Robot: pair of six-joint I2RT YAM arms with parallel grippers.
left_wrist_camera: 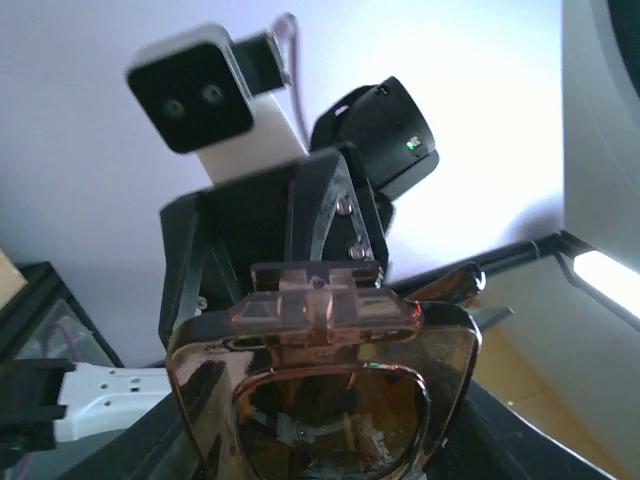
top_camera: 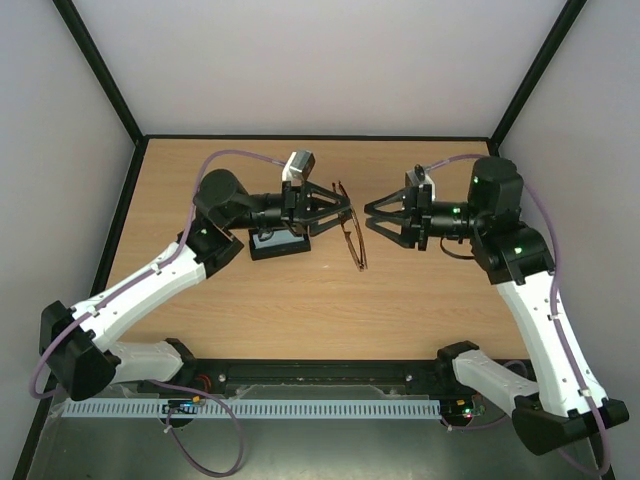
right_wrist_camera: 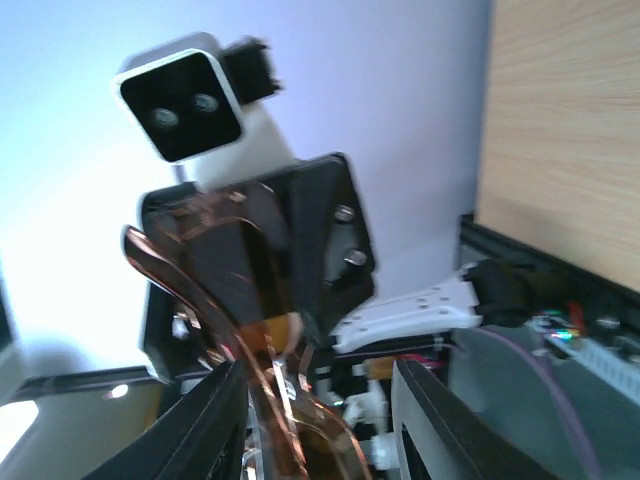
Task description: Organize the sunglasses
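Observation:
Brown translucent sunglasses hang above the table, seen nearly edge-on from above. My left gripper is shut on them. A tinted lens fills the lower middle of the left wrist view and hides the grip itself. Facing it from the right, my right gripper stands open, a small gap away from the glasses. In the right wrist view the sunglasses run slanting ahead of its spread fingers, with nothing clearly clasped between them.
A dark box with a pale grey face lies on the table, partly covered by the left arm. Bare wooden table stretches in front of both arms and along the back.

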